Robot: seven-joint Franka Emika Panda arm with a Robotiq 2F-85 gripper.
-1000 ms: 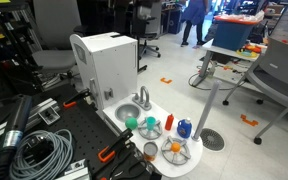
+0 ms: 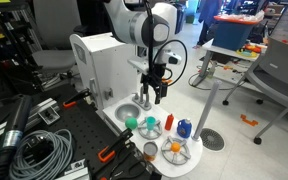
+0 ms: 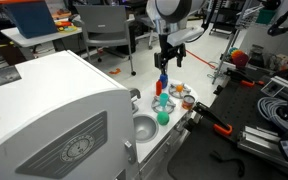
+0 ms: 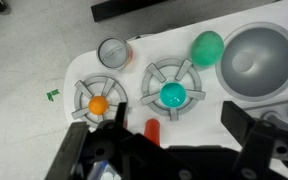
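Observation:
My gripper [image 2: 147,100] hangs open above the toy kitchen counter, with nothing between its fingers. In the wrist view, the teal cup [image 4: 173,95] sits on one burner and shows between the spread fingers, well below them. An orange ball-like item [image 4: 98,105] rests on the other burner. The green round object [image 4: 207,48] lies beside the grey sink basin [image 4: 258,62]. A clear or metal cup [image 4: 113,53] stands near the counter edge. The red bottle [image 2: 169,122] and blue bottle [image 2: 184,129] stand behind the burners.
The faucet [image 2: 146,92] rises at the sink, near the gripper. A white post [image 2: 206,108] stands at the right, and a white cabinet [image 2: 102,68] at the left. An orange-and-black clamp [image 2: 114,149] grips the black table's edge.
The arm has come into view over the counter. The objects on the counter have not moved.

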